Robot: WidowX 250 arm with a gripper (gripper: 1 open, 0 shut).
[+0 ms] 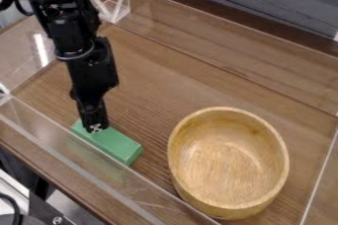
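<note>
My black gripper [94,124] points down at the left, its tips at the upper end of a green block [115,146] lying on the wooden table near the front left. The fingers look shut; whether anything is between them is hard to tell. A round light-wood bowl [227,162] stands to the right of the block.
The wooden table [211,61] is clear behind the bowl and to its upper left. Transparent walls run along the front left and the right, and a grey panel lies beyond the back edge.
</note>
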